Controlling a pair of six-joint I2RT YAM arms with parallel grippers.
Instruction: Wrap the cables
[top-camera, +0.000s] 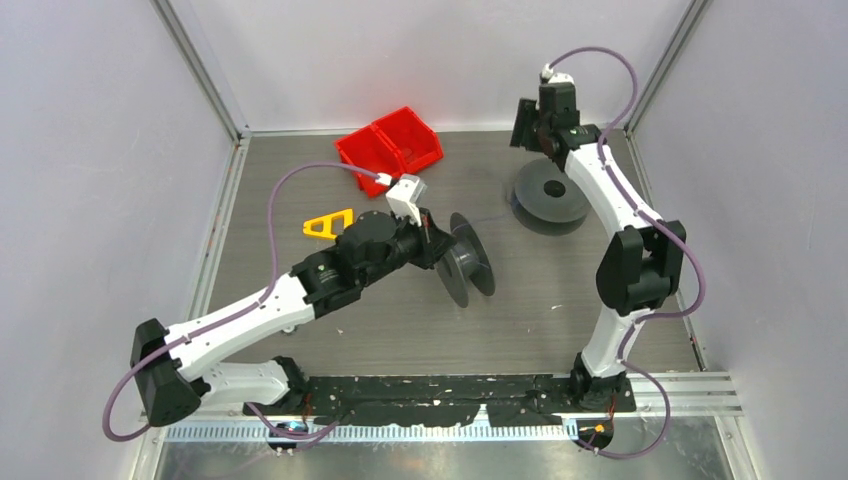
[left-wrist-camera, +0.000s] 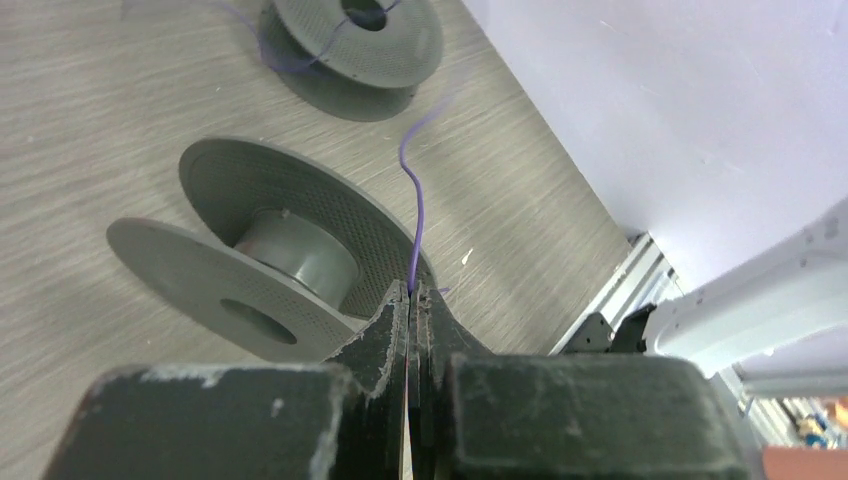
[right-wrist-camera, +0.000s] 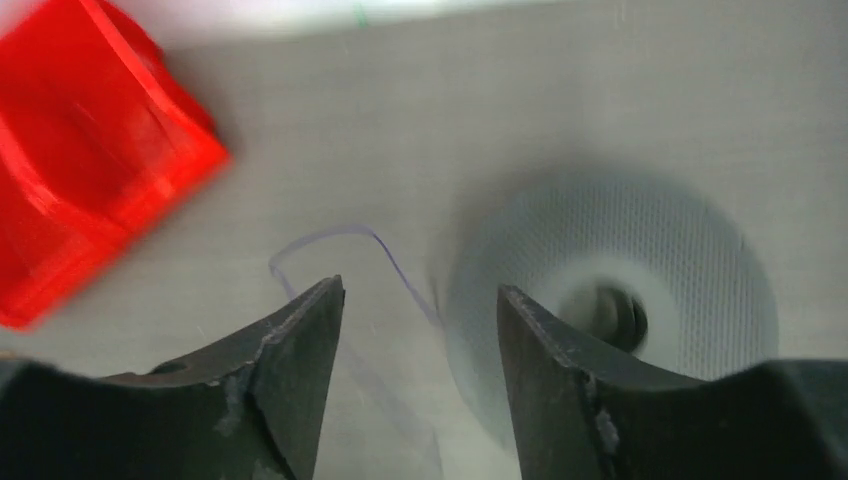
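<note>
An upright grey spool (top-camera: 470, 262) (left-wrist-camera: 170, 255) stands mid-table, under my left gripper (top-camera: 437, 248), which is shut on a thin purple cable (left-wrist-camera: 417, 200) that rises from its fingertips. Another grey spool (top-camera: 550, 205) (left-wrist-camera: 330, 90) (right-wrist-camera: 530, 240) lies flat at the back right. Above it, near the back wall, hangs my right gripper (top-camera: 525, 125), its fingers apart with none of the cable visibly held. In the right wrist view, blurred cable (right-wrist-camera: 330, 230) runs beside the flat spool.
A red two-compartment bin (top-camera: 405, 145) (right-wrist-camera: 110, 130) stands at the back, left of centre. A yellow bracket (top-camera: 318, 225) lies behind my left arm. Walls enclose the table; its front middle is clear.
</note>
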